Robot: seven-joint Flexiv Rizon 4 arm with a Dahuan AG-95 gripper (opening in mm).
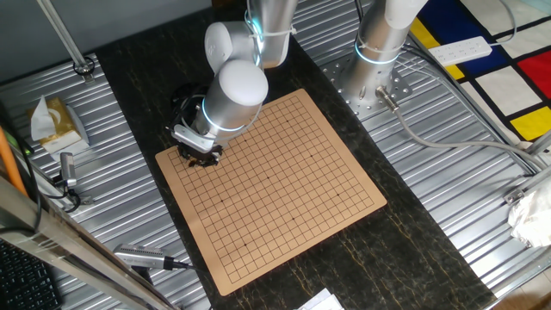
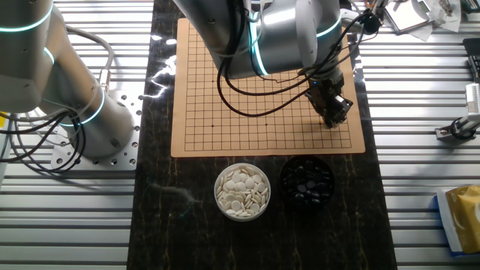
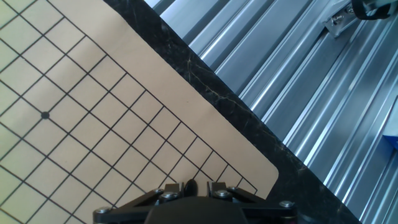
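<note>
In the wrist view a dark, rounded piece that looks like a black stone point(image 3: 191, 186) shows between the fingertips of my gripper. It lies close to the left finger point(image 3: 171, 189), and a strip of bare board separates it from the right finger point(image 3: 219, 189). The fingers stand apart; the stone's lower part is hidden by the gripper body. Below is the tan Go board point(image 1: 267, 185), with my gripper low over its corner area. From exterior view 2, the gripper point(image 2: 334, 116) is over the board near the edge facing the stone bowls; its fingers are too dark to read there.
A bowl of white stones point(image 2: 243, 193) and a dark bowl of black stones point(image 2: 307, 184) stand beside the board on the black tabletop point(image 2: 187, 232). Apart from the stone at my gripper, the visible board is bare. A tissue box point(image 1: 58, 127) sits off the tabletop.
</note>
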